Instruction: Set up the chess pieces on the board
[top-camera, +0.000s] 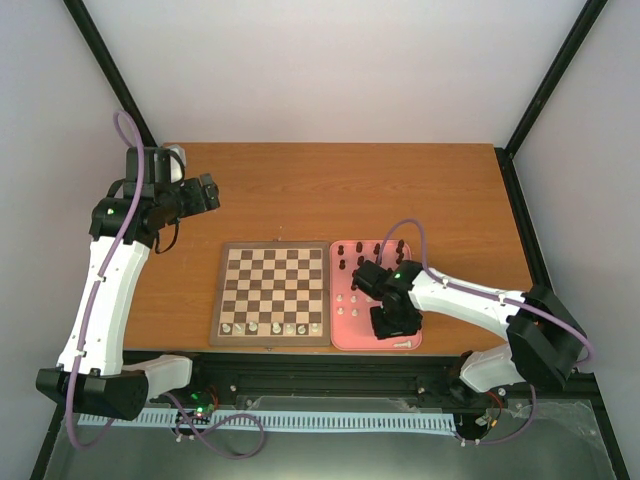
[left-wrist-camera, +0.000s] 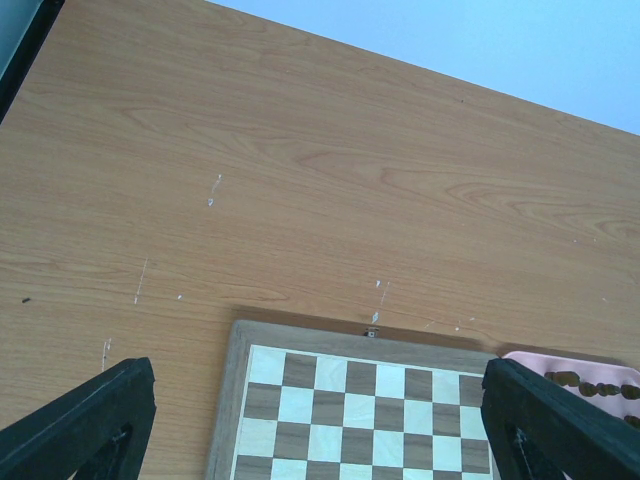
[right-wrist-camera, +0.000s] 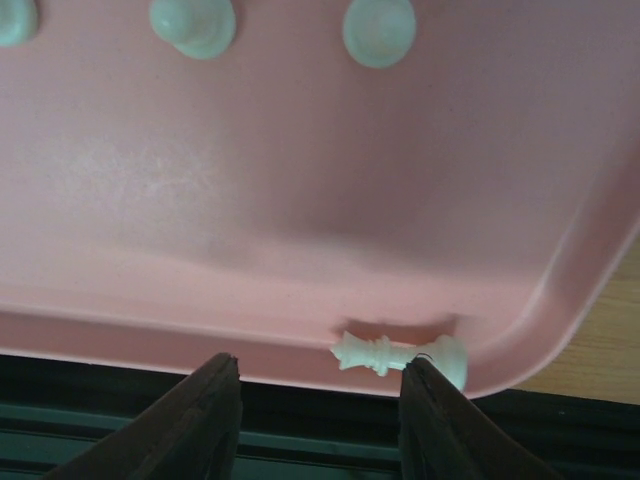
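Note:
The chessboard (top-camera: 273, 290) lies on the table, with several white pieces (top-camera: 276, 328) along its front row. Right of it, the pink tray (top-camera: 338, 343) holds dark pieces at the back and white ones nearer the front. One tall white piece (right-wrist-camera: 385, 354) lies on its side by the tray's front right corner. Over the tray's front part, my right gripper is partly open with nothing between its fingers; the right fingertip (right-wrist-camera: 418, 370) overlaps the lying piece in view. My left gripper hangs open and empty at the left, away from the board.
Behind the board and tray, the wooden table (top-camera: 340, 190) is bare. A dark rail (right-wrist-camera: 310, 415) runs just beyond the tray's front edge. Other white pieces (right-wrist-camera: 378, 30) stand in the tray, farther back.

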